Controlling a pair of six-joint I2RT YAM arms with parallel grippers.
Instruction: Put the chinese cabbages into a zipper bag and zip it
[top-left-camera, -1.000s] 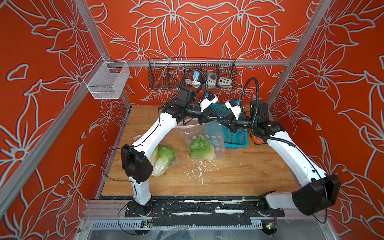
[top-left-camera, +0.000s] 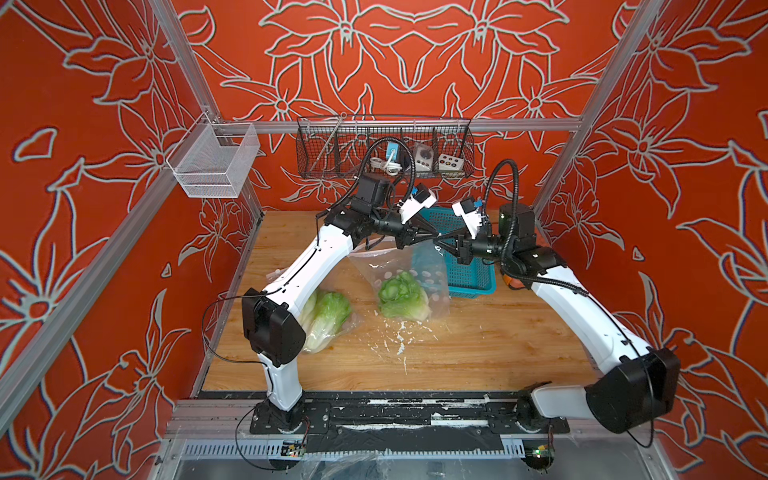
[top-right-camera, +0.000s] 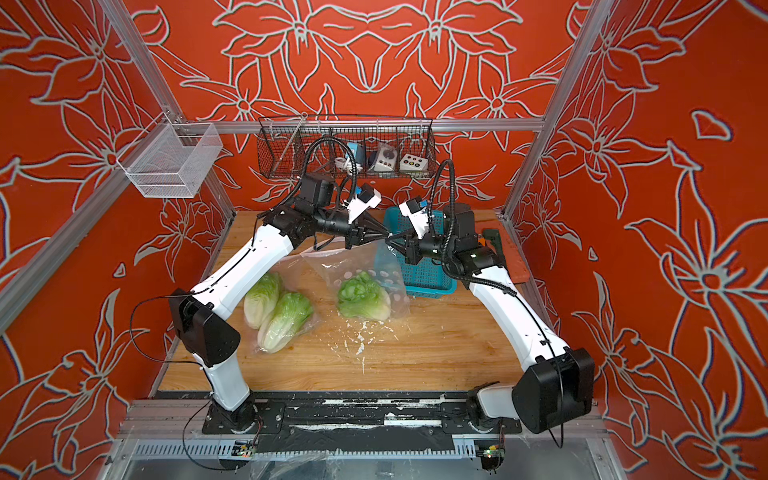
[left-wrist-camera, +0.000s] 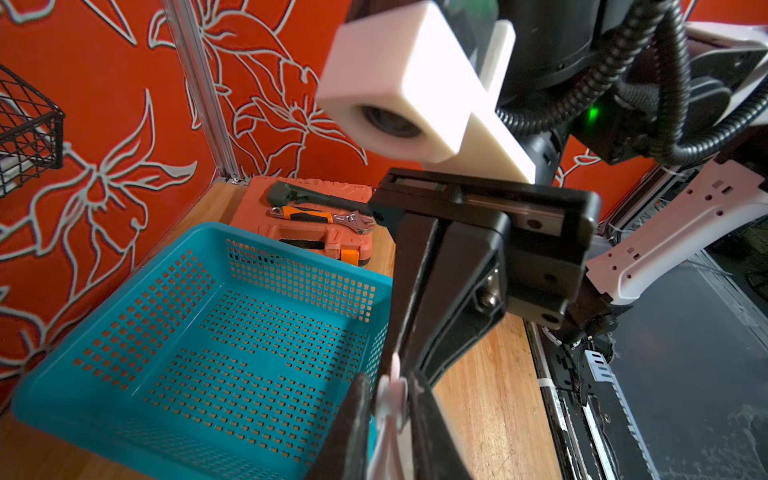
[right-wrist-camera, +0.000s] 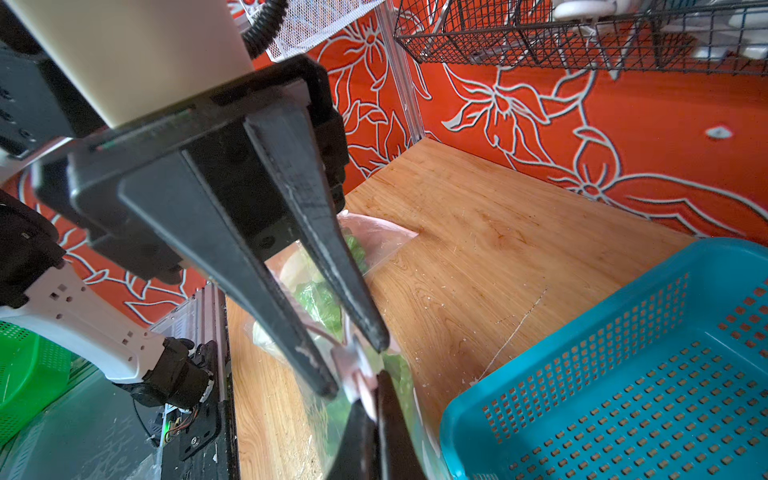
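Note:
A green cabbage (top-left-camera: 404, 296) lies inside a clear zipper bag (top-left-camera: 369, 265) with a pinkish top edge, mid-table. My left gripper is shut on the bag's top edge, a pale pinkish strip showing between its fingers in the left wrist view. Right against it, tip to tip, is my right gripper. Its fingers are closed together at the pink end of the strip; whether they pinch it is hard to make out. Two more cabbages (top-right-camera: 286, 321) rest to the left in clear plastic, partly behind the left arm in the top left view.
An empty blue basket (left-wrist-camera: 264, 344) stands just behind and right of the grippers. Beyond it sits an orange tool case (left-wrist-camera: 308, 212) with tools on top. White scraps (top-left-camera: 400, 340) litter the wood before the bag. The table's front right is clear.
The right arm has shifted very slightly around the bag's edge. The left arm, the bag and the cabbages look unchanged.

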